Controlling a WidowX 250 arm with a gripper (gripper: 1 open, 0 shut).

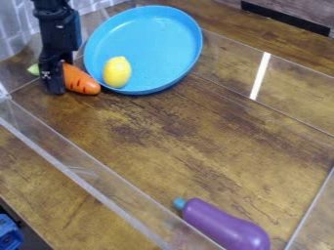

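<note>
My black gripper (58,76) is lowered at the upper left, at an orange toy carrot (81,81) with a green top, partly hiding it. Whether its fingers are closed on the carrot I cannot tell. Beside them, a blue plate (163,49) holds a yellow oval object (116,71) near its lower left.
A purple toy eggplant (224,224) lies at the bottom right. The middle and right of the wooden table (209,137) are otherwise clear. Clear walls border the work area. A blue object (8,234) shows at the bottom left corner.
</note>
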